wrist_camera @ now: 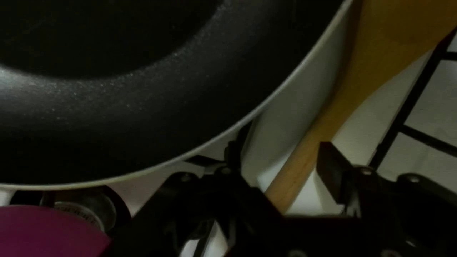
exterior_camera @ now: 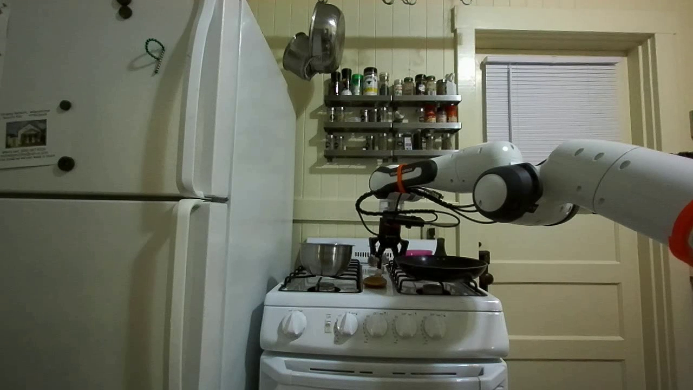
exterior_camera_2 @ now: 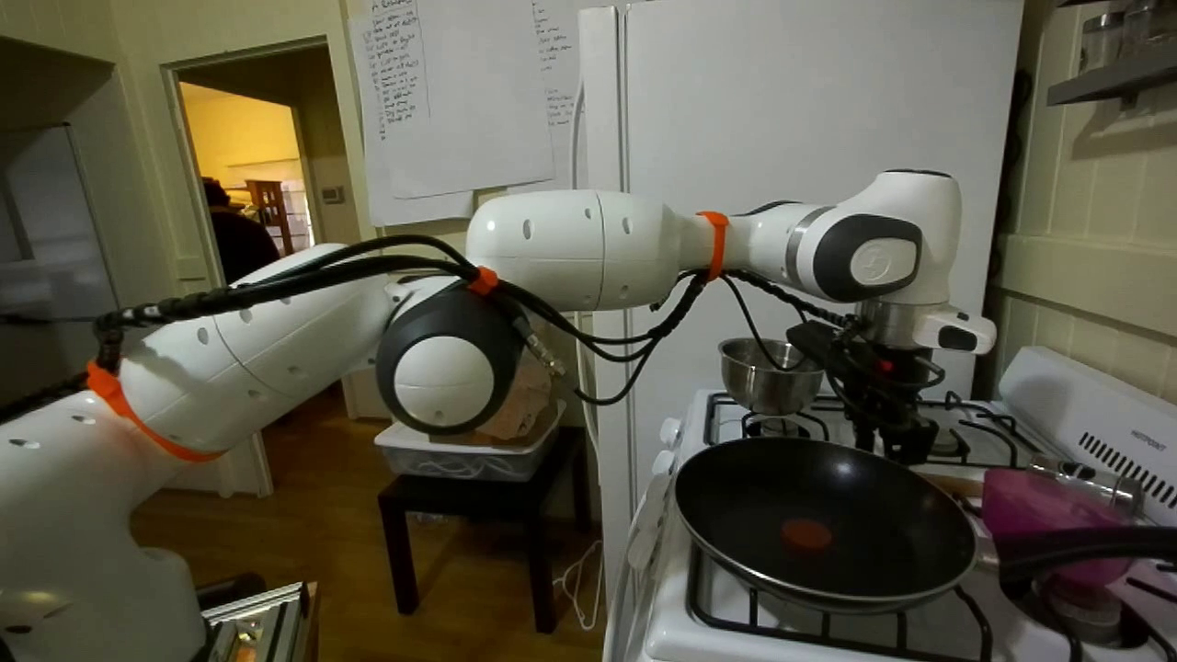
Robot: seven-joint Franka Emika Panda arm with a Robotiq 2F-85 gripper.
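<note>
A wooden spoon (wrist_camera: 372, 68) lies on the white strip between the stove's two burner grates, its bowl (exterior_camera: 374, 281) toward the stove's front. My gripper (exterior_camera: 388, 254) points down over the rear part of this strip and stands open. In the wrist view the spoon's handle passes through the space between the two open fingers, gripped by neither. How far above the handle the fingertips hang, I cannot tell. From the second exterior side, the pan and gripper (exterior_camera_2: 891, 450) hide most of the spoon.
A black frying pan (exterior_camera_2: 772, 485) sits close beside the spoon on the right-hand grate. On the left grate stands a steel bowl (exterior_camera: 326, 259). Behind the pan is a pink object (exterior_camera_2: 1043, 513), near the pan's handle (exterior_camera_2: 1092, 542). Spice shelves (exterior_camera: 393, 127) hang above the stove.
</note>
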